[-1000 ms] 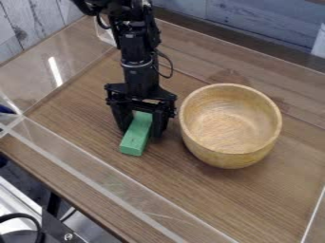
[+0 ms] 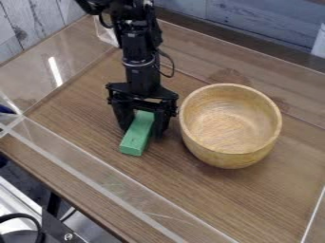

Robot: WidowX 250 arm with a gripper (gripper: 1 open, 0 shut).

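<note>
My black gripper (image 2: 143,112) hangs upright over a green block (image 2: 136,139) on the wooden table, its lower parts round the block's far end. The block lies lengthwise toward the front; whether the fingers are shut on it is hidden. A light wooden bowl (image 2: 231,121) stands just right of the gripper and block.
The wooden table (image 2: 241,209) is clear at the front right and behind the bowl. Its left part has clear strips across it. Cables and dark frame parts lie past the lower left edge; a blue object shows at the far left edge.
</note>
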